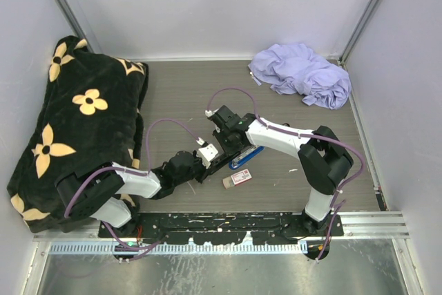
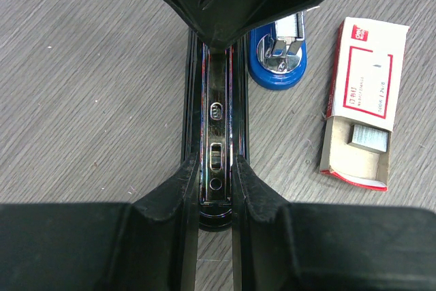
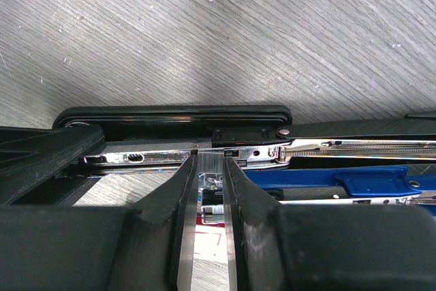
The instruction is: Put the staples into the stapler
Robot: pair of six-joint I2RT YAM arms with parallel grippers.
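Observation:
An opened black stapler (image 3: 170,119) lies mid-table, its metal rail exposed. My left gripper is shut on the near end of the stapler, seen from above in the left wrist view. My right gripper is shut at the rail, with a small silvery piece between its fingertips, apparently a staple strip. A white-and-red staple box (image 2: 368,73), its tray slid out, lies beside the stapler with a staple block (image 2: 369,137) in it.
A blue stapler (image 3: 368,180) lies alongside the black one. A flowered black cushion (image 1: 83,136) fills the left side; a lilac cloth (image 1: 304,74) lies at the back right. The back middle is clear.

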